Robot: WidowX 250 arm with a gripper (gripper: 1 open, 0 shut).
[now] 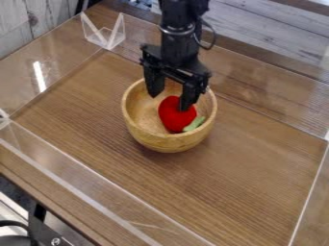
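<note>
A wooden bowl [152, 138] sits on the table, holding a red round object [176, 113] with a green piece [195, 123] at its right side. My black gripper [174, 82] hangs over the back of the bowl, open, its two fingers reaching down on either side above the red object. Whether the fingertips touch anything in the bowl I cannot tell.
The wooden table [244, 183] is mostly clear to the right and front. Clear plastic pieces [103, 31] lie at the back left and at the left edge. A dark cable shows at the bottom left corner.
</note>
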